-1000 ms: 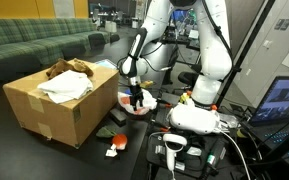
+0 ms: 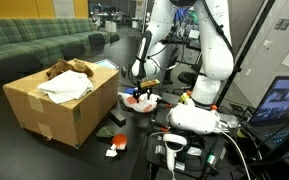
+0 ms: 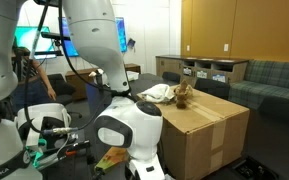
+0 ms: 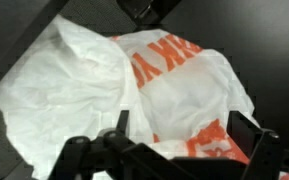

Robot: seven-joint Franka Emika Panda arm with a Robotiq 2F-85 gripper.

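A crumpled white plastic bag with red-orange print (image 4: 179, 85) spreads across the wrist view. In exterior view 1 it lies on the dark table beside the cardboard box, partly hidden by my arm. My gripper stands open over the bag, its two dark fingers (image 4: 256, 145) wide apart at the lower edge. Nothing is clearly held between them. Whether the fingertips touch the bag cannot be told. From the side, the gripper (image 2: 138, 92) is low, just above the bag.
Close by stands a large cardboard box (image 2: 46, 112) with a brown cloth (image 2: 66, 68) and a white cloth (image 2: 66, 86) on top. A red-and-white item (image 2: 118, 142) and a dark flat item (image 2: 105, 131) lie on the table in front. Bare table extends to the left.
My wrist and gripper have shifted slightly and changed angle above the bag. The box and the cloths on it have stayed where they were.
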